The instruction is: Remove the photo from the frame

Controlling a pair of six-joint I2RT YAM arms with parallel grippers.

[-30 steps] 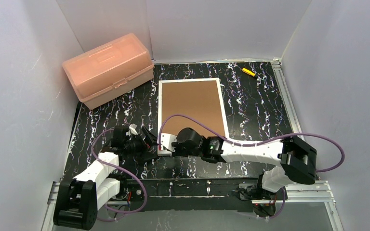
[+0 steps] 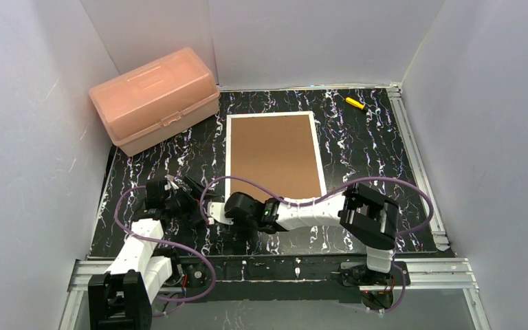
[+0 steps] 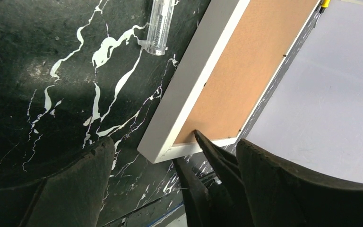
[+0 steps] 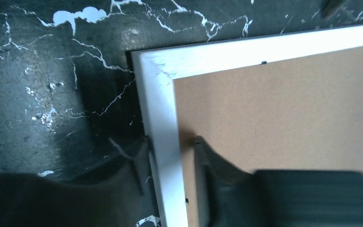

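The picture frame lies face down, its white border around a brown backing board. No photo shows. In the right wrist view my right gripper is open and straddles the frame's border near one corner, one finger outside it and the other over the board. The left wrist view also shows the right gripper's dark fingertips on both sides of the short border. My left gripper stands open beside that frame corner, with nothing held. From above, the right arm hides the frame's near edge.
A pink toolbox fills the back left corner. The yellow-handled screwdriver lies at the back right. Beside the frame is a clear plastic tube. Small dark tabs sit along the board's edges. Dark marbled table right of the frame is free except for the screwdriver.
My right arm has swung to the left along the frame's near edge. The left gripper has drawn slightly left, away from the frame. The frame has stayed in place.
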